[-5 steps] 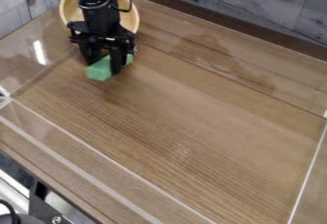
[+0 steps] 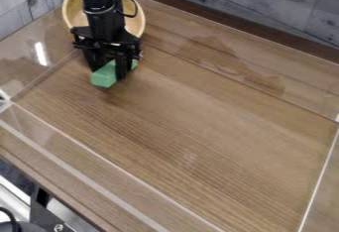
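My black gripper (image 2: 109, 58) reaches down at the upper left, shut on a green object (image 2: 105, 77) low over the wooden floor or on it; I cannot tell whether it touches. Behind the arm is a round tan basket or bowl (image 2: 131, 16) at the top left edge.
The wooden surface (image 2: 199, 147) is clear across the middle and right. Pale edges border it at left and right, with dark cables (image 2: 11, 221) at the lower left corner.
The gripper and the green object have shifted slightly toward the lower edge of the picture.
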